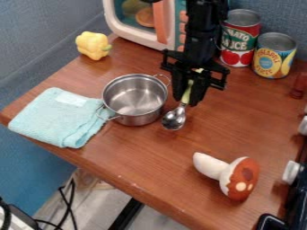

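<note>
My black gripper (191, 77) hangs over the table just right of the steel pot (135, 98). Beneath it a spoon (174, 116) with a pale yellow-green handle points upward into the gripper, its steel bowl low beside the pot's right side. The gripper appears to be around the handle; whether its fingers are closed on it is hard to tell.
A blue towel (63, 116) lies left of the pot, a toy mushroom (236, 177) at front right. Two cans (274, 56) stand at back right, near a toy microwave (146, 20), and a yellow pepper (92, 44) lies at back left. Bare wood (138, 162) fills the front middle.
</note>
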